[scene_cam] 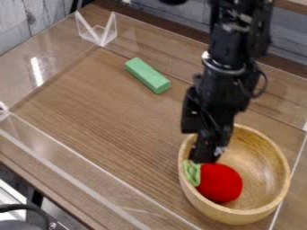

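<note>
My black gripper (pixel 206 113) hangs at the centre right, over the table just above the back of a wooden bowl (pixel 264 180), its fingers pointing down. The bowl holds a red tomato-like object (pixel 220 182) with green leaves at its left. A green block (pixel 147 75) lies on the table at the upper middle, left of the arm.
A clear plastic V-shaped piece (pixel 96 29) stands at the back left. The left and middle of the wooden table (pixel 84 135) are otherwise clear. A dark cable shows at the lower left corner.
</note>
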